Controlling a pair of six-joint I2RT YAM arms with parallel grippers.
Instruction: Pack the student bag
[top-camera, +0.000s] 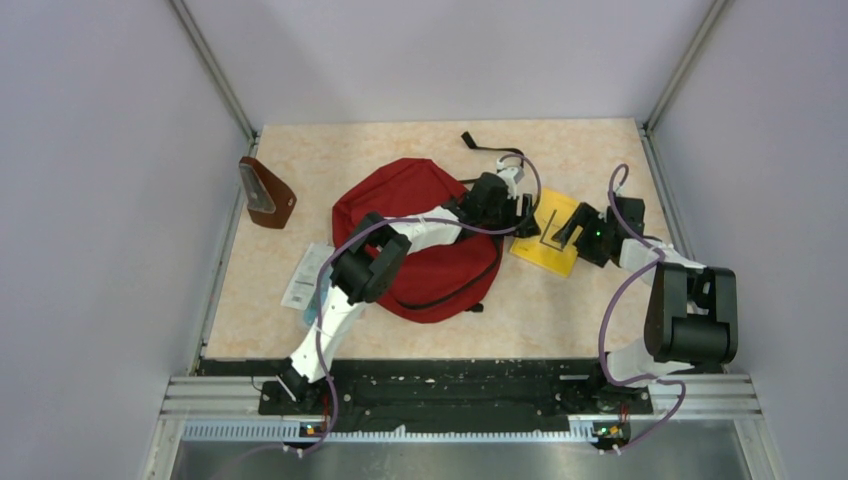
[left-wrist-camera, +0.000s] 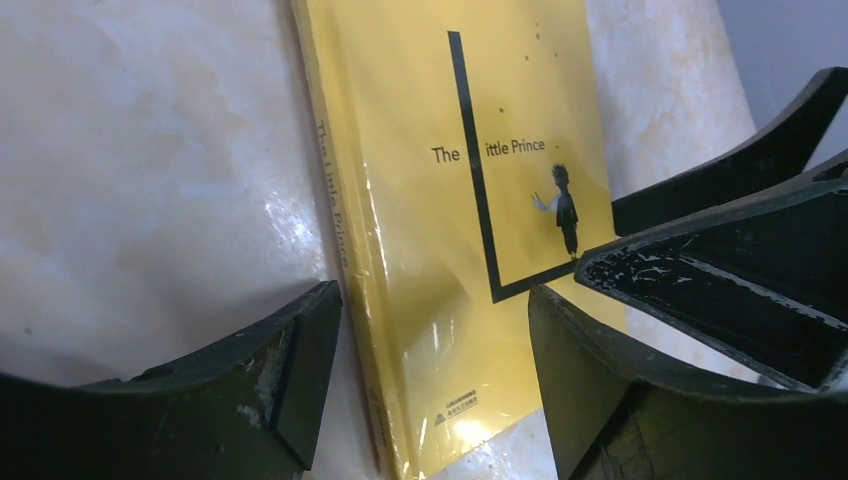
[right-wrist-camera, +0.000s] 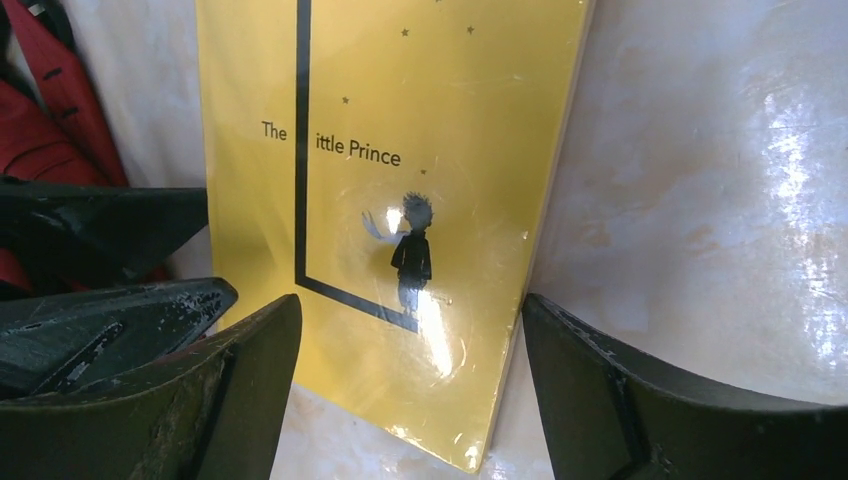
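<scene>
The yellow book titled The Little Prince lies flat on the table, right of the red bag. At the book's left edge stands my left gripper, open; in the left wrist view its fingers straddle the spine, one outside and one over the cover. My right gripper is at the opposite edge, its fingers parted. In the right wrist view, one fingertip is beside the book's edge and the other above the cover. Part of the bag hides under the left arm.
A brown case stands at the table's far left. White papers lie left of the bag, partly behind the left arm. Black straps stretch behind the bag. Bare table lies in front of the book.
</scene>
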